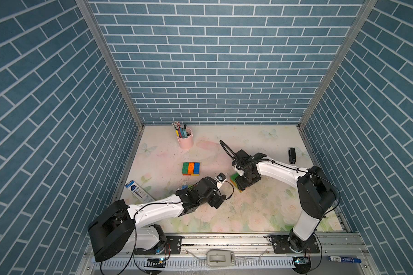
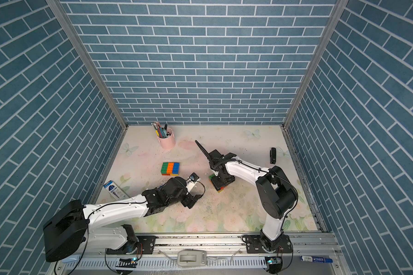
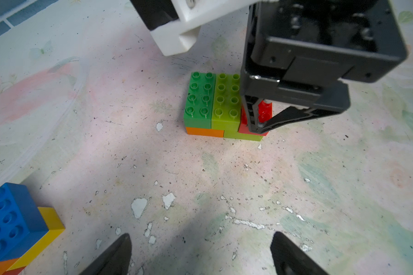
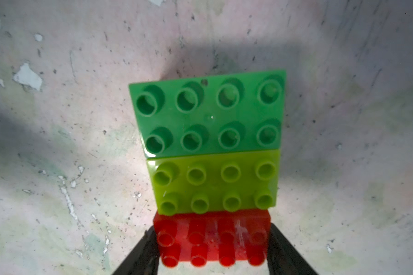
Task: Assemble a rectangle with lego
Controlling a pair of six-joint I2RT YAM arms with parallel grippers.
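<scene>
In the right wrist view my right gripper is shut on a red brick (image 4: 211, 229) at one end of a block. Beside the red lie a lime brick (image 4: 215, 183) and a dark green brick (image 4: 208, 116), all in one row. The left wrist view shows a lower layer beneath, with an orange brick (image 3: 205, 132) and a lime brick (image 3: 243, 136) visible; the rest of that layer is hidden. My left gripper stands open above bare table, nearer the front than the block, nothing between its fingers.
Another two-layer block (image 1: 191, 168) of green, orange and blue sits left of centre. More bricks (image 1: 184, 187) show partly behind the left arm. A pink pen cup (image 1: 185, 138) stands at the back left, a black stapler (image 1: 292, 155) at right. The front middle is clear.
</scene>
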